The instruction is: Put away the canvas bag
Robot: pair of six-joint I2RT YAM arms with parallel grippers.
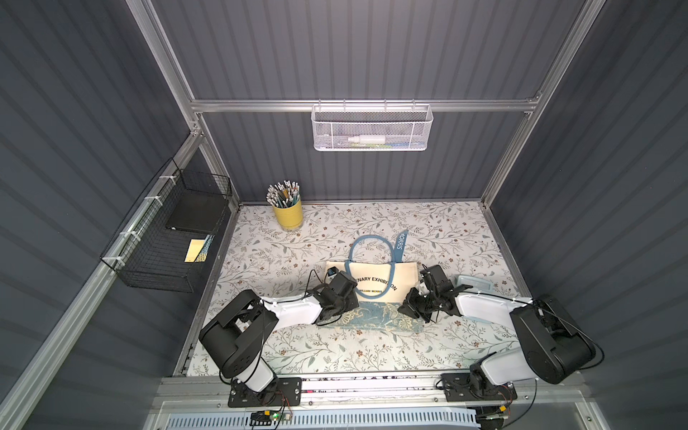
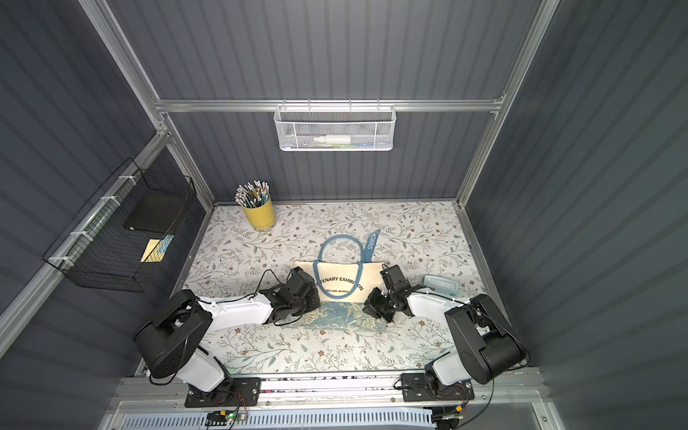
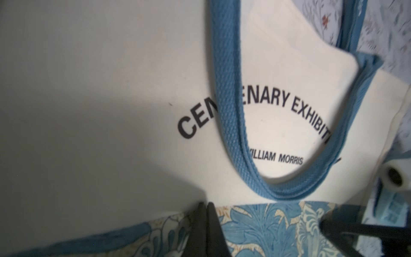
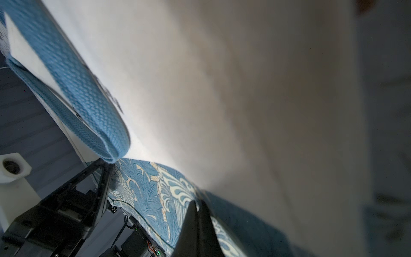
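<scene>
The canvas bag lies flat on the table, cream with a blue patterned band along its near side. Its blue handle loops out toward the back, and a blue tab reading "MORRIS" sticks out beside it. My left gripper is shut, its tips at the line where cream cloth meets the band, on the bag's left part. Over the right part, my right gripper is shut too, with its tips at the band's edge. No cloth shows between either pair of fingers; whether the tips press the bag is unclear.
A pale blue calculator-like object lies partly under the right arm. At the back left stands a yellow cup of pencils. A black wire basket hangs on the left wall, a white mesh basket at the back.
</scene>
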